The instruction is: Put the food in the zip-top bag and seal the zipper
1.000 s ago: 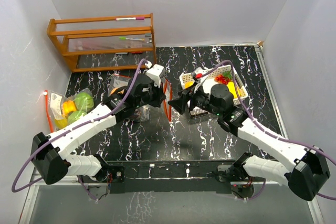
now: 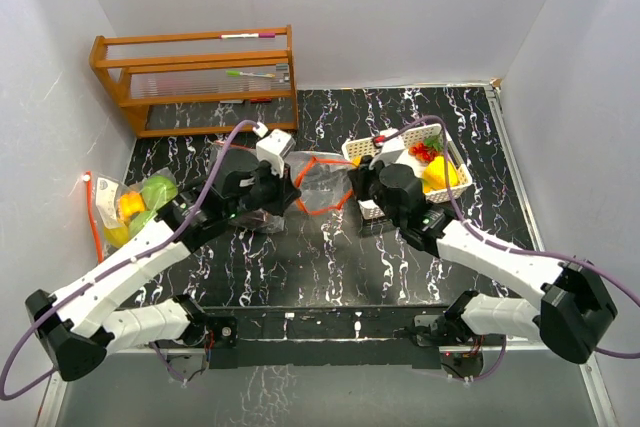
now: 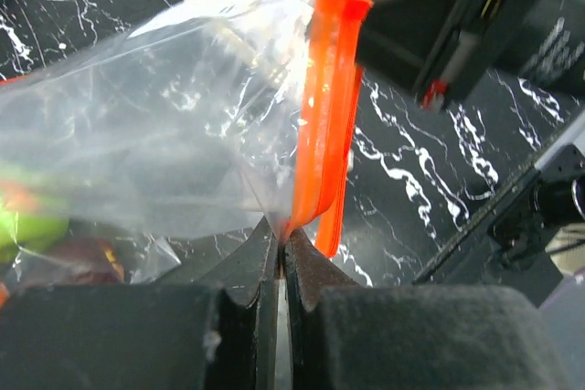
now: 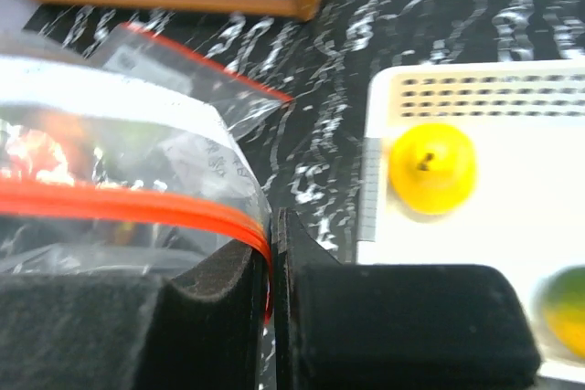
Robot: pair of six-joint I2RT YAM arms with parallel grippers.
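A clear zip bag [image 2: 322, 185] with an orange zipper is stretched open between my grippers at the middle of the counter. My left gripper is shut on one end of its rim, with food visible through plastic below left. My right gripper is shut on the other end of the rim, beside the white basket [image 2: 452, 147] holding yellow food [image 4: 431, 167] and red items. At the far left lies another bag [image 2: 135, 209] with yellow and green food inside.
A wooden rack [image 2: 190, 62] stands at the back left. Bare black marbled counter [image 2: 310, 272] runs along the front. Walls enclose the sides and back.
My left gripper has moved left and my right gripper rightward, spreading the bag's mouth into a wide loop. The right gripper has closed on the rim.
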